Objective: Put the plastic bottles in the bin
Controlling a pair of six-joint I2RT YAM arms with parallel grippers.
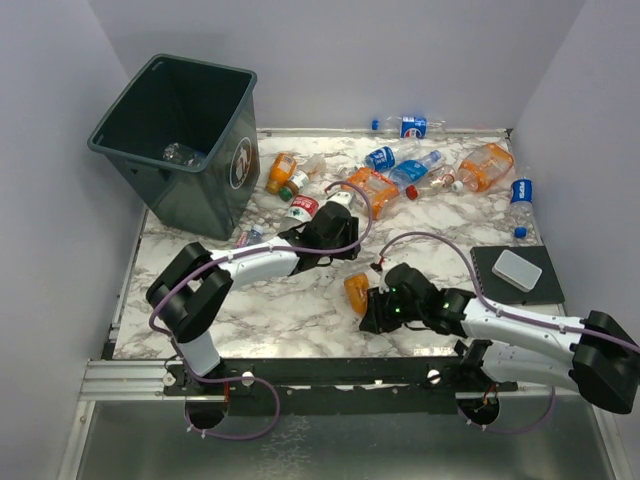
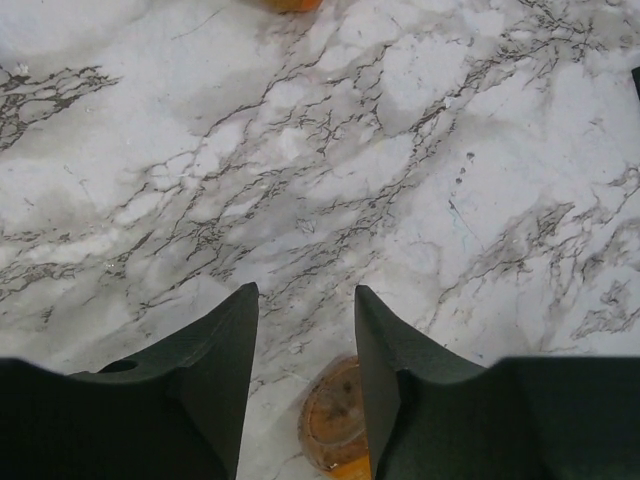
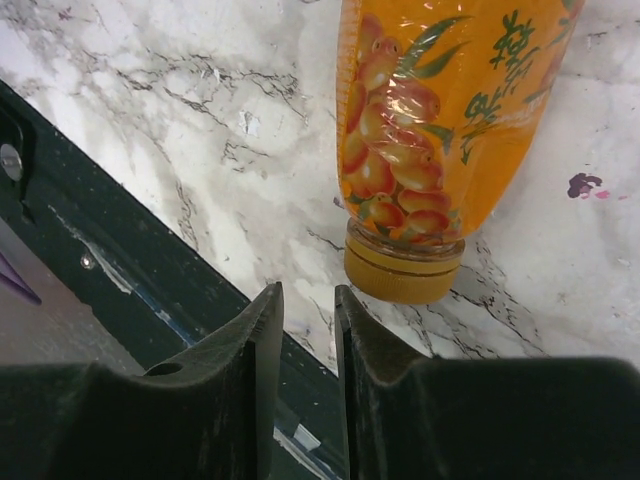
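Observation:
An orange juice bottle (image 1: 356, 293) lies on the marble table near the front middle; in the right wrist view its label and orange cap (image 3: 402, 268) sit just beyond my right gripper. That gripper (image 1: 378, 316) looks nearly shut, with nothing visible between its tips. My left gripper (image 1: 345, 240) is over the table centre, part open; in the left wrist view its fingers (image 2: 215, 380) show marble between them and an orange bottle (image 2: 335, 420) partly hidden below. The dark green bin (image 1: 170, 140) at back left holds a clear bottle.
Many plastic bottles lie across the back, among them a blue bottle (image 1: 415, 170) and an orange one (image 1: 485, 167). A black pad (image 1: 515, 290) with a white case (image 1: 516, 269) is at right. The front left table is fairly clear.

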